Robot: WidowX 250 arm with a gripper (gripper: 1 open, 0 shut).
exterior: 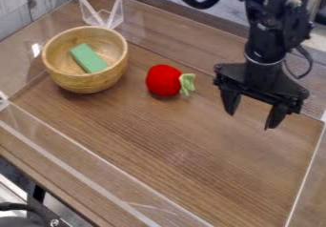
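My black gripper (pixel 262 107) hangs low over the right part of the wooden table, open, its fingers pointing down with nothing visible between them. To its left lies a red object with pale green leaves (pixel 163 79), like a tomato or strawberry toy. Further left, a wooden bowl (pixel 102 78) holds a green block (pixel 86 57).
The wooden table (pixel 152 164) is bare across the front and middle. White ear-like shapes (pixel 105 13) stand at the back left, by the table's edge. A dark cable or object sits at the bottom left corner.
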